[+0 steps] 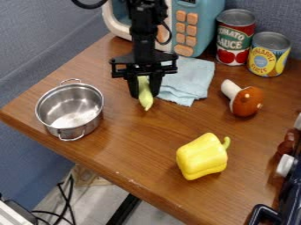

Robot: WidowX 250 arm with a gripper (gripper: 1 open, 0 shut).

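My black gripper [144, 77] points down over the middle-back of the wooden table, at the left edge of a light blue cloth [187, 81]. A long pale yellow-green object [146, 96], like a banana or corn, hangs between its fingers, which look closed on it. Whether it touches the table is hard to tell. A steel pot [69, 109] stands to the left; a yellow pepper [202, 157] lies at the front right.
A sauce can [235, 37], a yellow can [269, 54] and a toy microwave [193, 26] line the back. An orange mushroom [245, 101] lies right of the cloth. Dark objects [279, 193] crowd the right edge. The table's middle front is clear.
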